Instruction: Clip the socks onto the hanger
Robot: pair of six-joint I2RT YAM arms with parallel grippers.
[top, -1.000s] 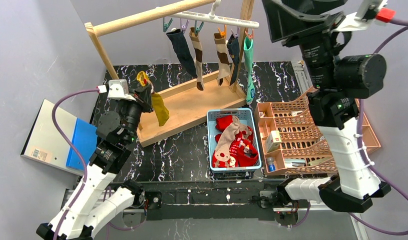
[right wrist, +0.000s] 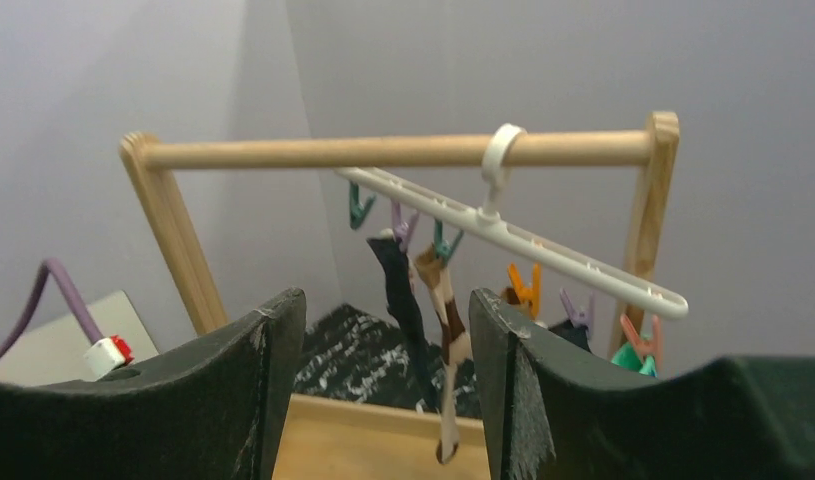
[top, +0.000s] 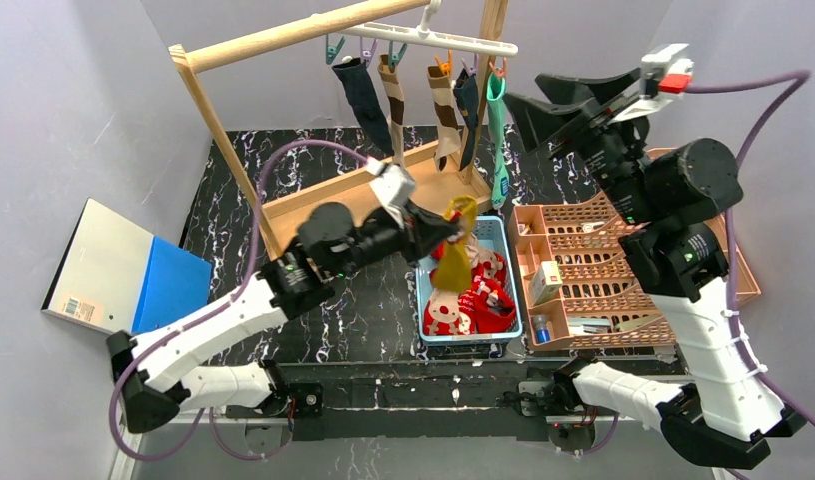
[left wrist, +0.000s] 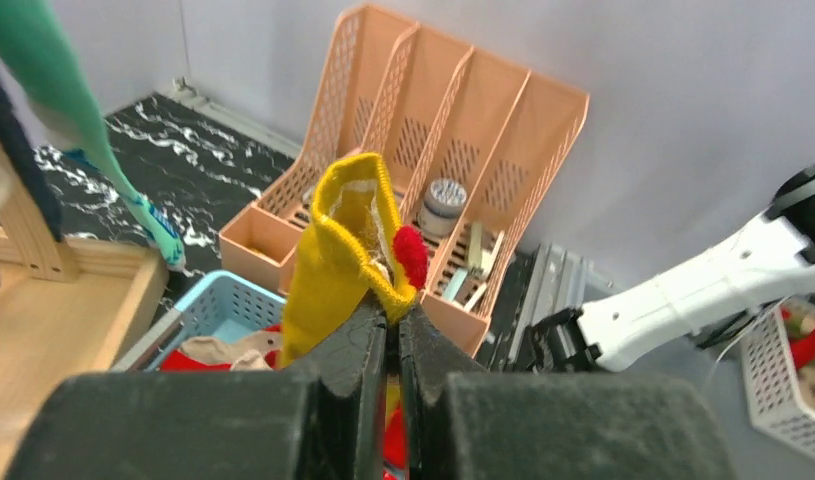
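My left gripper (top: 423,232) is shut on a yellow sock (left wrist: 313,300) with a red heel, held above the blue basket (top: 421,330) of red and beige socks. A white hanger (top: 463,42) hangs from the wooden rack (top: 273,40), with coloured clips; dark, striped and mint socks (top: 498,130) hang from it. My right gripper (top: 538,110) stands open at the hanger's right, higher up; in the right wrist view nothing is between its fingers, with the hanger beyond.
An orange compartment tray (top: 573,235) with small items is right of the basket. A wooden tray (top: 348,205) lies under the rack. A binder (top: 103,270) lies at left, and bare marble table is left of the basket.
The left gripper has swung right from over the wooden tray to above the basket, carrying the yellow sock. The right arm has shifted, coming down and now slightly rightward at the hanger's right.
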